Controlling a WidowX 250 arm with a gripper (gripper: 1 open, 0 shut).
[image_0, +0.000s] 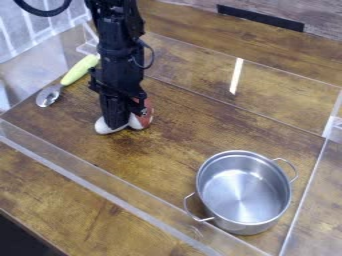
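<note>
My black gripper (120, 100) reaches down from the top left and sits low over a white object with a reddish end (110, 124), hiding much of it. The white part shows below and left of the fingers, the reddish part to their right. Whether the fingers are open or shut on it cannot be made out.
A metal spoon (50, 96) with a yellow-green handle lies to the left. A steel pot (243, 191) stands at the lower right. Clear walls surround the wooden surface (201, 110), whose middle and upper right are free.
</note>
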